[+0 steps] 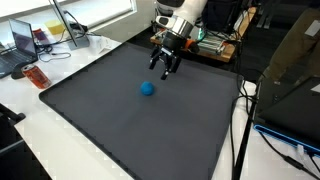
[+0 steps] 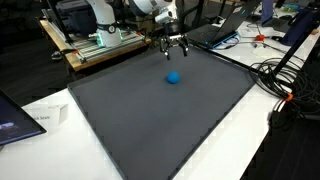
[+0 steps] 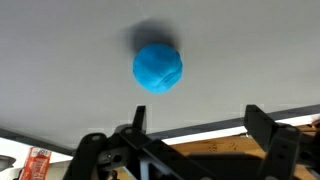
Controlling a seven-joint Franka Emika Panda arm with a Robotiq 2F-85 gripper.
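Note:
A round blue object lies alone on the dark grey mat. In the wrist view the blue object sits midway across, above the line of the fingertips, with a soft shadow beside it. My gripper is open, its two black fingers spread wide and nothing between them. It stands toward the arm's base from the blue object, clear of it. From the opposite side, the gripper shows just beyond the blue object.
The mat is bare around the blue object. An orange-red can and a laptop stand off its far left side. Cables run beside the mat, and a white paper lies on the opposite side.

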